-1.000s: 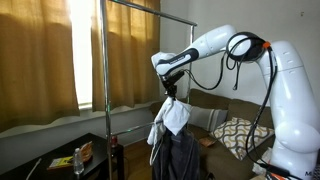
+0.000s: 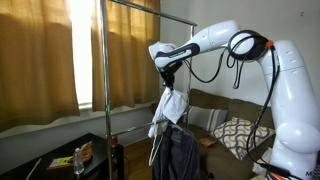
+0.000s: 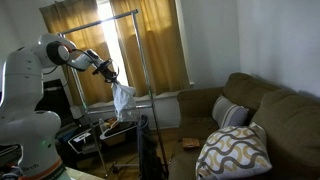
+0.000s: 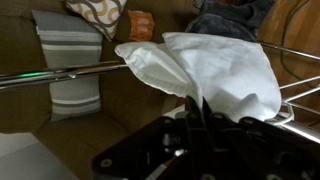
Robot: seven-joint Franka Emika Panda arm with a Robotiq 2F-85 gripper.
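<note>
A white cloth hangs bunched from my gripper, which is shut on a gathered part of it. Its loose end spreads out below in the wrist view. From the side, the gripper sits high inside the metal rack's frame, with the cloth beneath it. Part of the white fabric reaches down to the lower rail; whether it rests on the rail I cannot tell. In the second exterior view the cloth hangs between the rack's posts.
Dark clothing hangs low on the rack. Behind stands a brown sofa with a patterned pillow and a striped one. A dark table holding a bottle is at the left. Rack posts stand close to the arm.
My gripper has risen slightly, and the white cloth has come up with it, hanging longer and narrower beneath the fingers. The rack and dark clothing look unmoved.
</note>
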